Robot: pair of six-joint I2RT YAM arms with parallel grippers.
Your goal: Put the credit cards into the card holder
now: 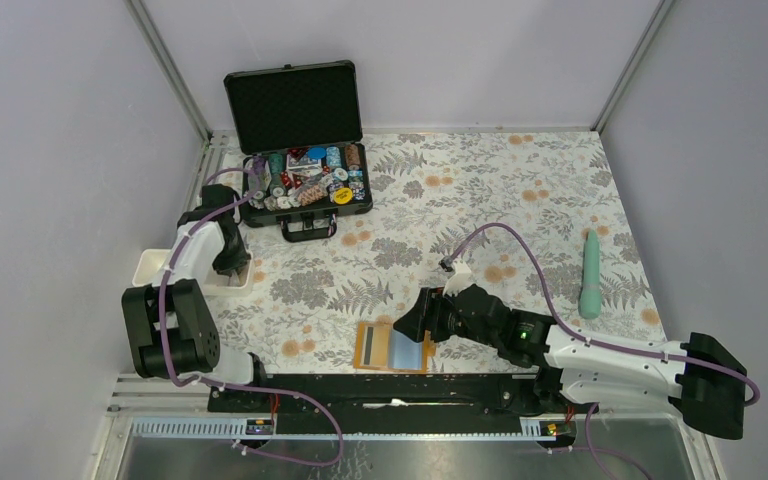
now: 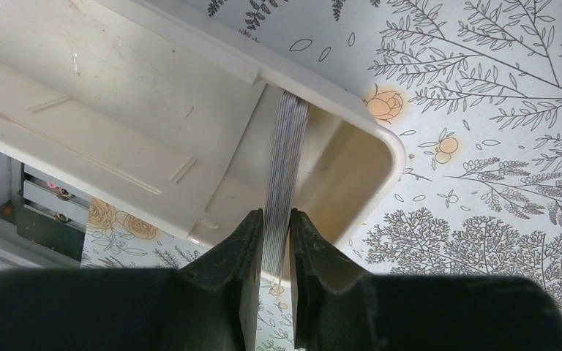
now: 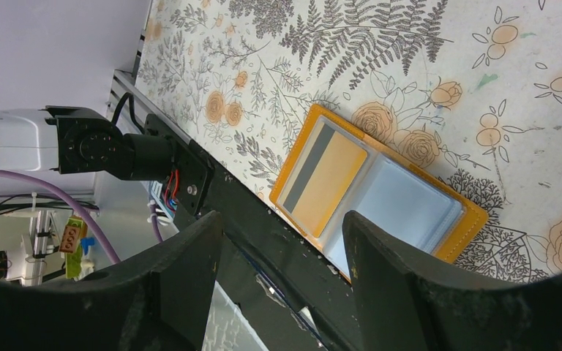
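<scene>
A stack of cards [image 2: 284,146], seen edge-on as thin grey and white layers, stands in the white tray [image 2: 344,102]. My left gripper is shut on its near end, with one finger on either side. The stack still lies within the tray's walls. At the table's front edge lies the card holder [image 3: 476,221], orange-rimmed and spread flat. One half has a yellowish panel with a grey stripe [image 3: 309,164]; pale blue clear sleeves cover the other. My right gripper hovers over the holder, fingers apart and nothing between them.
Behind the tray stands an open black case [image 1: 305,215] full of chips and dice, close to the left arm. Far to the right lies a green bottle-shaped object [image 1: 590,275]. The patterned table is clear in the middle and at the back right.
</scene>
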